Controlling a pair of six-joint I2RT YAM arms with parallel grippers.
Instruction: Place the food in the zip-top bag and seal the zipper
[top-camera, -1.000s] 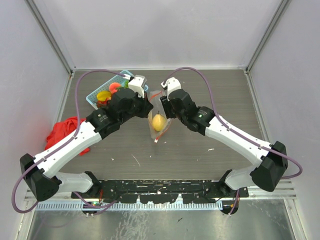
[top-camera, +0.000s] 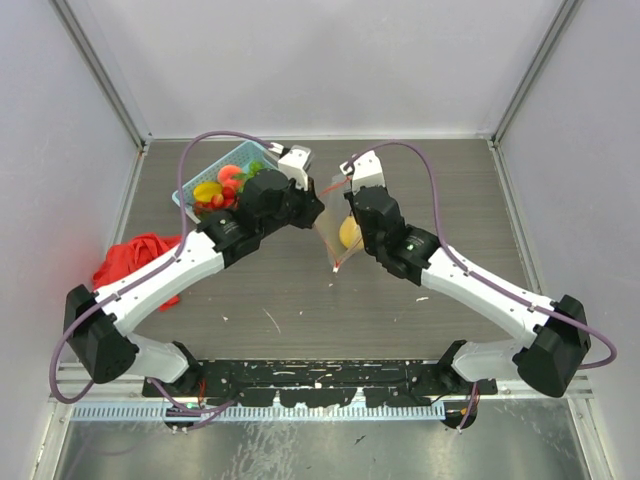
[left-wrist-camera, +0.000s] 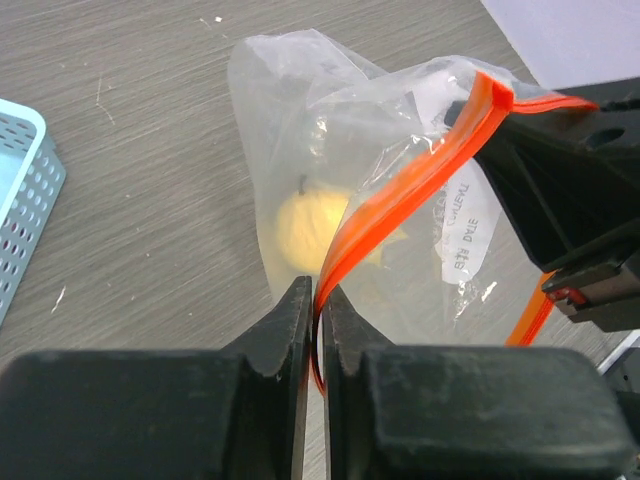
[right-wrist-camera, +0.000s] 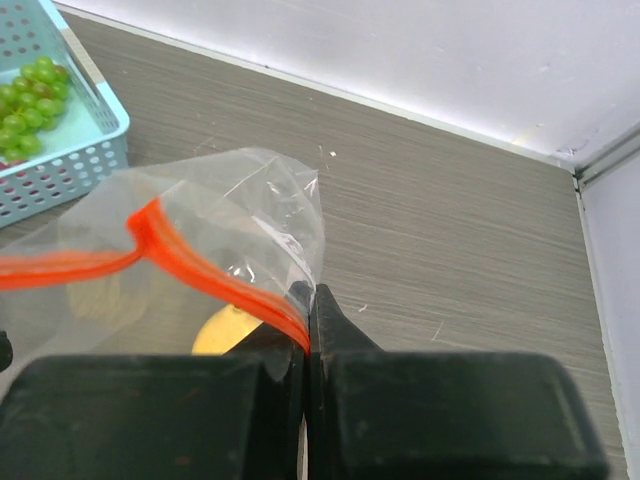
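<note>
The clear zip top bag (top-camera: 332, 225) with orange edging hangs between my two grippers, its mouth spread. A yellow pear (top-camera: 350, 232) is inside it; through the plastic the pear (left-wrist-camera: 310, 225) also shows in the left wrist view. My left gripper has its fingers close together, with the orange rim of the bag running between them. My right gripper is shut on another part of the bag's rim, and the orange strip (right-wrist-camera: 225, 285) stretches away from its fingertips to the left.
A light blue basket (top-camera: 180, 190) at the back left holds a peach (top-camera: 229, 175), a yellow fruit (top-camera: 207, 191) and red pieces. Green grapes (right-wrist-camera: 33, 108) are in it too. A red cloth (top-camera: 130, 258) lies at the left. Table space is clear on the right and in front.
Both grippers have shifted to the right, carrying the bag and the pear with them. The basket and cloth have not moved.
</note>
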